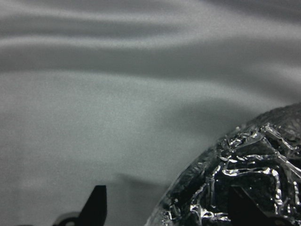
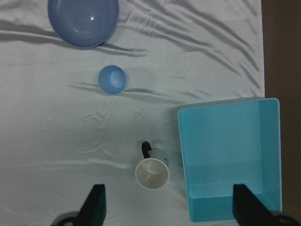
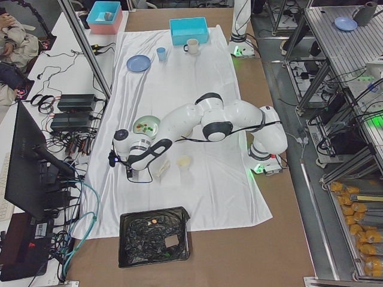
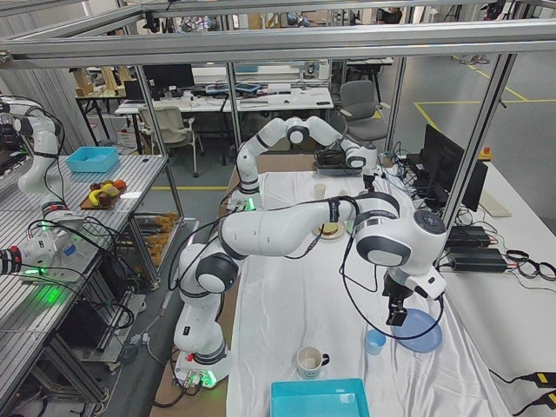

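Note:
In the camera left view my left gripper point(image 3: 121, 165) is low at the left of the white cloth, over a crumpled foil item that it mostly hides. In the left wrist view that dark, shiny foil item point(image 1: 254, 174) fills the lower right, between and under the open fingers. Beside it stand a green plate point(image 3: 145, 124), a pale cup point(image 3: 183, 162) and a clear narrow item point(image 3: 160, 169). My right gripper hangs open high over the far end, above a mug point(image 2: 152, 173), a blue cup point(image 2: 112, 79) and a blue plate point(image 2: 83, 21).
A turquoise bin point(image 2: 221, 150) stands beside the mug. A black lined tray point(image 3: 154, 215) lies at the cloth's near edge. A monitor point(image 3: 21, 161) and cables border the left side. The middle of the cloth beyond the green plate is fairly clear.

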